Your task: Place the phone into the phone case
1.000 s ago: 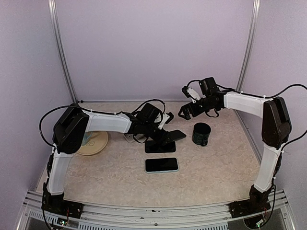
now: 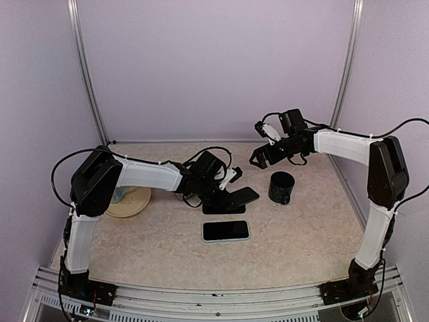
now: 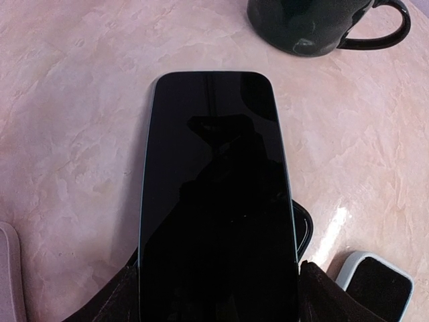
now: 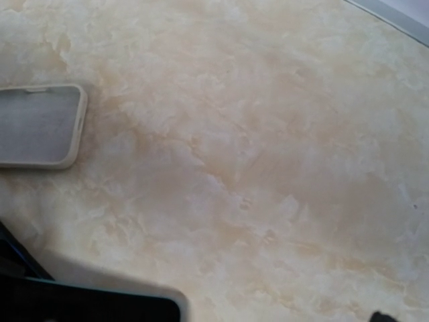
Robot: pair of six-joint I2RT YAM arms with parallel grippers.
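Note:
A black phone (image 3: 213,161) with a thin bluish edge is gripped across its sides by my left gripper, which is shut on it. From above, this phone (image 2: 245,195) sticks out to the right of the left gripper (image 2: 226,200), over the right end of another black slab (image 2: 224,210). An empty pale case (image 4: 37,127) lies open side up at the left of the right wrist view; from above, the left arm mostly hides it. My right gripper (image 2: 259,158) hangs open at the back right, holding nothing.
Nearer the front lies a second phone (image 2: 226,231) with a light-blue rim. A dark mug (image 2: 281,188) stands to the right of the held phone. At the left is a round wooden plate (image 2: 131,202). The front of the table is clear.
My left gripper and its phone have shifted slightly toward the front and left since a second ago, covering more of the black slab. The right arm has hardly moved.

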